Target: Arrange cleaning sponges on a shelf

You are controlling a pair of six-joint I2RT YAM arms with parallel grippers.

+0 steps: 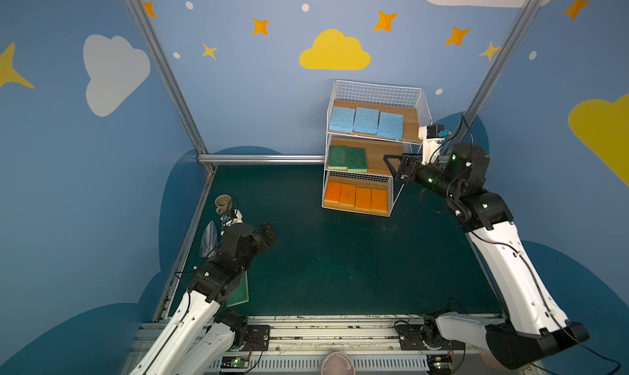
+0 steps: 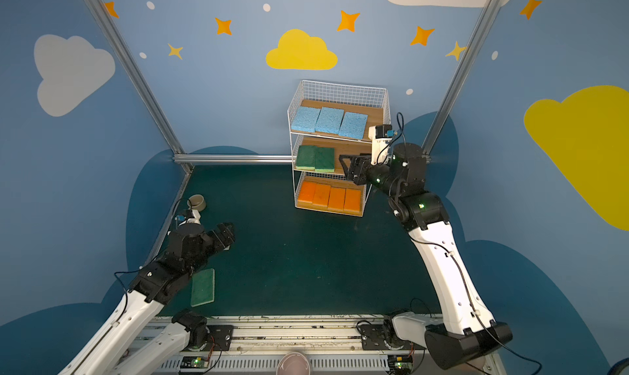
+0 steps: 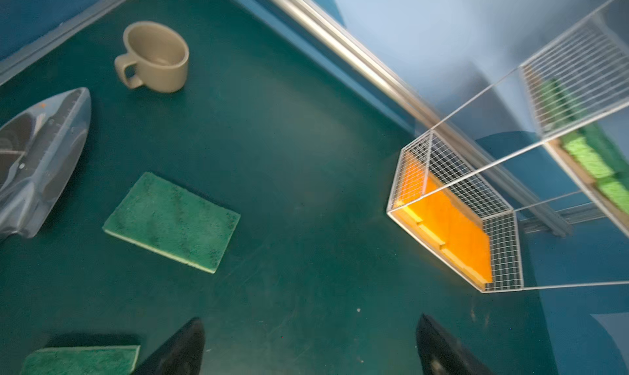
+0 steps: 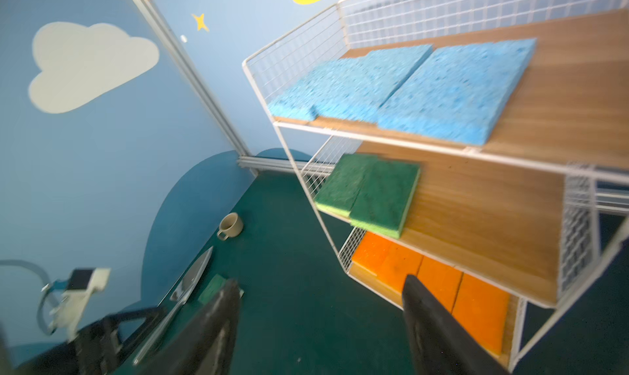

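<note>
A white wire shelf [image 1: 325, 153] stands at the back. Three blue sponges [image 1: 366, 120] lie on its top level, two green sponges [image 4: 383, 193] on the left of the middle level, and a row of orange sponges [image 1: 355, 197] on the bottom. My right gripper is open and empty, in front of the shelf's right side. My left gripper is open too, above the floor at left. In the left wrist view, one loose green sponge [image 3: 173, 221] lies flat ahead of its fingers; a second green sponge [image 3: 82, 360] shows at the lower edge.
A beige mug [image 3: 157, 57] and a grey trowel [image 3: 49, 155] lie on the left of the floor. The middle level's right part [image 4: 485, 224] is otherwise bare wood. Open green floor [image 1: 340, 263] spreads in front of the shelf.
</note>
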